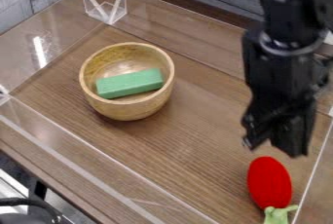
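Observation:
My gripper (pixel 279 130), a large dark shape at the right, hangs above a red oval object with a green top (pixel 270 187) that lies on the wooden table at the lower right. The fingertips are shut, as far as shows, with nothing seen between them. To the upper left sits a tan bowl (pixel 97 101) holding a green block (pixel 130 84).
A small clear rack or holder (pixel 104 4) stands at the back left. A dark cable (pixel 26 208) lies at the lower left corner. The middle and left front of the table (pixel 156 160) are clear.

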